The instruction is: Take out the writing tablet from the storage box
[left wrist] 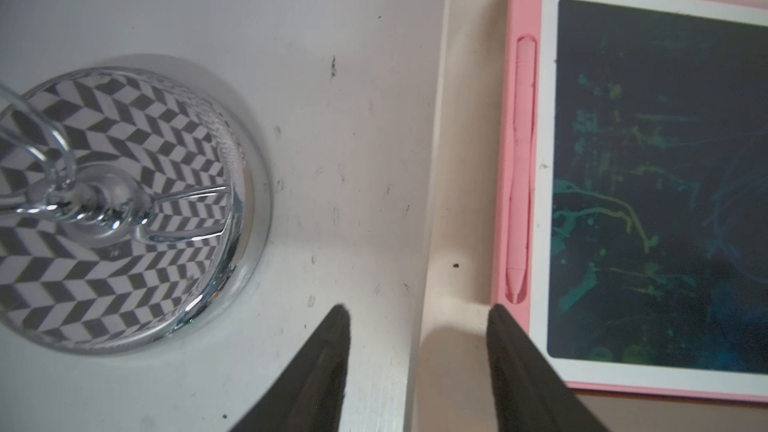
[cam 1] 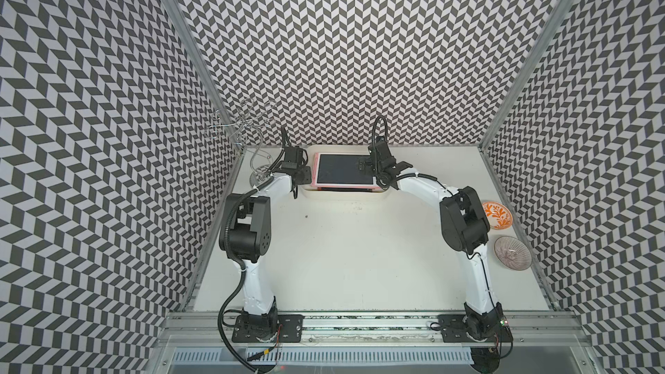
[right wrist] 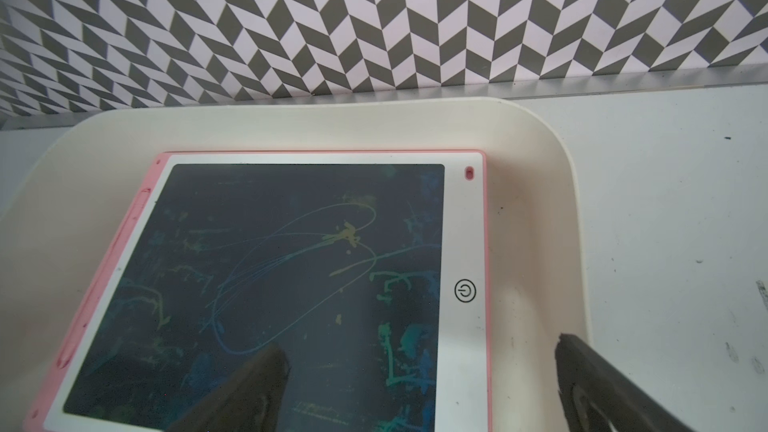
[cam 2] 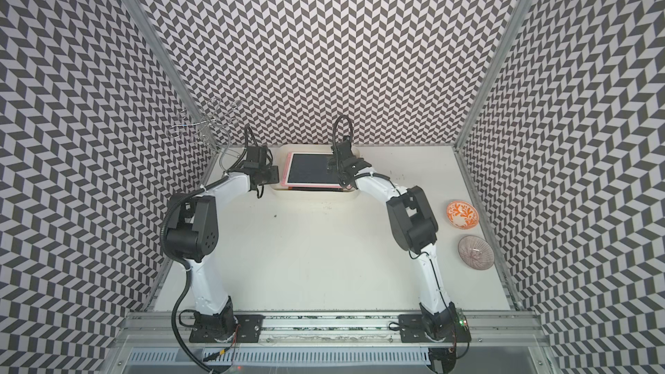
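Note:
The pink-edged writing tablet (cam 1: 343, 169) lies in the cream storage box (cam 1: 346, 196) at the back middle. My left gripper is over the box's left wall, open, with the tablet's pink left edge (left wrist: 520, 152) just right of its fingers. My right gripper stands open above the tablet's right part, one finger over the screen and the other near the box's right wall. Nothing is between either pair of fingers that I can see held.
A chrome stand (left wrist: 120, 216) stands left of the box. An orange bowl (cam 2: 462, 214) and a glass bowl (cam 2: 476, 252) sit at the right edge. The table's middle (cam 1: 353, 256) is clear.

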